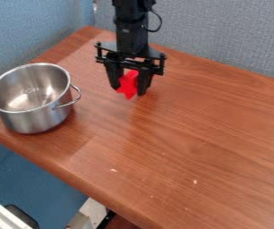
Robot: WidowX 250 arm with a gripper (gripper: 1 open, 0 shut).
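Observation:
My black gripper point(130, 79) is shut on a red object point(129, 84) just above the wooden table, a little behind and to the right of a steel pot. Its fingers hide part of the red object, so its full shape is unclear. The pot point(34, 108) has side handles and looks empty, standing near the table's left edge.
The wooden table point(200, 143) is bare across the middle and right. A blue-grey padded wall point(229, 40) runs along the back, another along the left. Beyond the near left edge are dark and white items at floor level.

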